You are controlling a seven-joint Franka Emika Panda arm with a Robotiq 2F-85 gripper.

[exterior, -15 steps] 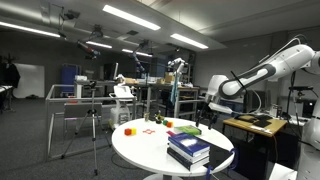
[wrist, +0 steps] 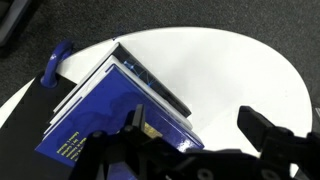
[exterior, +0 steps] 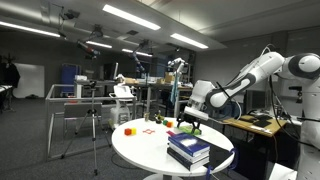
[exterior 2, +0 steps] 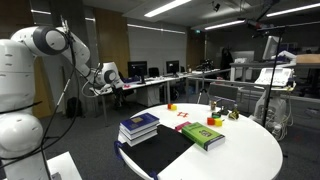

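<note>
My gripper stands open in the wrist view, with a wide gap between its two dark fingers and nothing held there. Below it lies a stack of blue-and-white books (wrist: 105, 105), partly covered by the left finger. Exterior view 1 has the same book stack (exterior: 188, 150) near the table's front edge, and the gripper (exterior: 184, 117) is raised above the tabletop. In exterior view 2 the book stack (exterior 2: 138, 128) rests on the dark mat, apart from a green book (exterior 2: 202, 137) lying flat.
The black mat (wrist: 25, 115) lies under the stack, beside a blue curved object (wrist: 56, 64). Small red and yellow items (exterior 2: 216, 122) and a small pot (exterior 2: 233, 114) stand across the round white table (exterior 2: 255, 150). Its middle has bare room.
In exterior view 1 the arm has reached out leftward, bringing the gripper from right of the table to over it. The books have stayed in place.
</note>
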